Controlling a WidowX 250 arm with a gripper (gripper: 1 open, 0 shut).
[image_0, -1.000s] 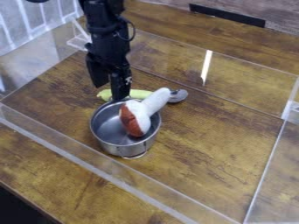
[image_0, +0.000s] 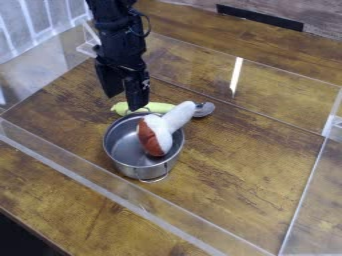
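My black gripper (image_0: 126, 86) hangs at the upper left of the table, just above and behind a pale yellow-green elongated object (image_0: 144, 106); whether its fingers are open is hard to tell. A steel pot (image_0: 126, 150) stands below it, holding a white and red-brown object (image_0: 171, 124) that leans over the pot's rim. A grey spoon-like object (image_0: 203, 108) lies to the right, partly behind the white object.
The wooden table (image_0: 254, 170) is clear to the right and at the lower left. Transparent panels or edges border the area on the left, back and right. A dark strip runs along the far back.
The gripper has risen slightly and shifted a little left compared with about a second ago. The pot and the objects by it look unchanged.
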